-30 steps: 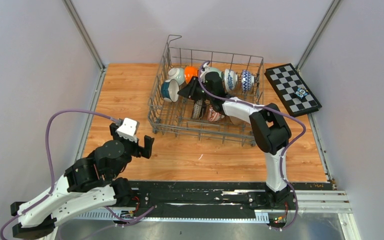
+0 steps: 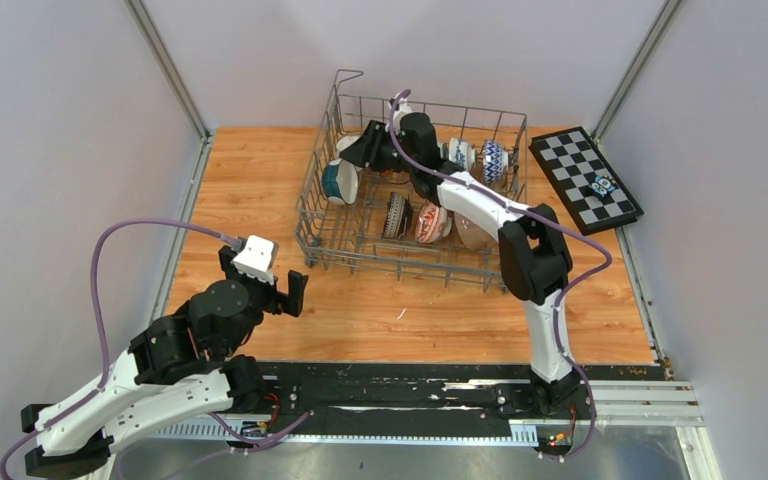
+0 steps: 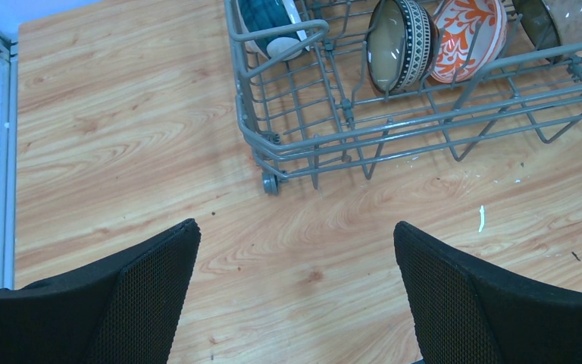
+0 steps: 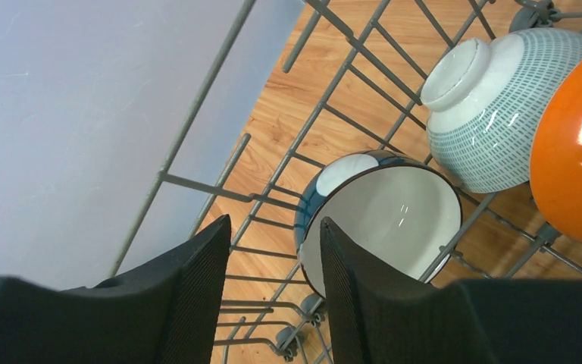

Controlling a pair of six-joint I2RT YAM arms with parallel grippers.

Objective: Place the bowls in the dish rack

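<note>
The grey wire dish rack [image 2: 360, 258] holds bowls: a teal-and-white bowl [image 2: 336, 180], a dark patterned bowl [image 2: 396, 215], a red floral bowl [image 2: 431, 223] and blue-patterned bowls [image 2: 493, 160] among others. My right gripper [image 2: 358, 150] is over the rack's left part, open and empty; in the right wrist view its fingers are above a white-lined bowl [image 4: 390, 216], beside a pale blue-patterned bowl [image 4: 504, 106] and an orange bowl [image 4: 576, 152]. My left gripper [image 2: 290, 285] stands open and empty outside the rack, at the front left.
A checkerboard board [image 2: 570, 165] with a small object lies right of the rack. The wooden table [image 2: 420, 330] is clear in front of the rack and to its left. Walls bound the sides and back.
My right gripper has moved toward the back and slightly left, now covering much of the orange bowl in the top view. The left arm has not moved.
</note>
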